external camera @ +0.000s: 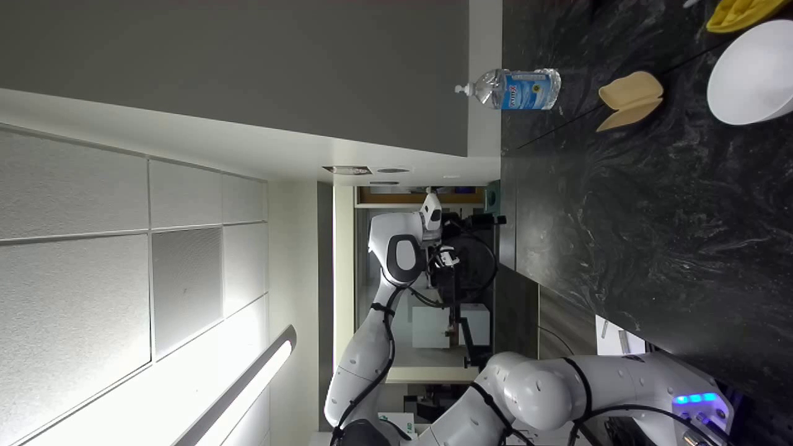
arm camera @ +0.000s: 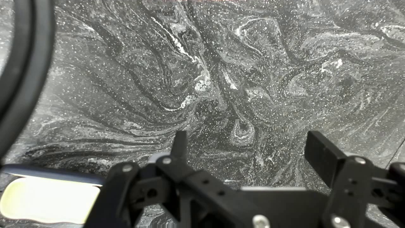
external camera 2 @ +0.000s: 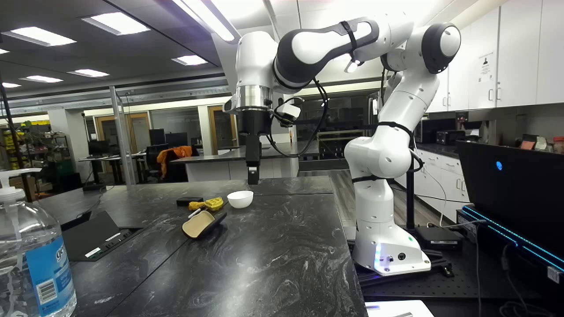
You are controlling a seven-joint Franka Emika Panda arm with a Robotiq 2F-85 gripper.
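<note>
In the wrist view my gripper is open, its two black fingers wide apart with only bare dark countertop below. Exterior view 2 shows the gripper [external camera 2: 254, 175] pointing down, above the counter. A white bowl [external camera 2: 240, 199] sits upright on the counter there. Left of it lie a yellow object [external camera 2: 214, 203] and an open tan-lined case [external camera 2: 198, 224] with a dark outside. The case's pale inside [arm camera: 49, 199] shows at the lower left of the wrist view. In exterior view 1 appear the bowl [external camera: 754, 73] and the tan case [external camera: 632, 100].
A clear pump bottle with a blue label [external camera 2: 50, 274] stands at the left front in exterior view 2. Behind it are a dark tablet-like device [external camera 2: 95, 235] and a small black box [external camera 2: 189, 201]. Much of the dark countertop [external camera 2: 285, 248] is clear.
</note>
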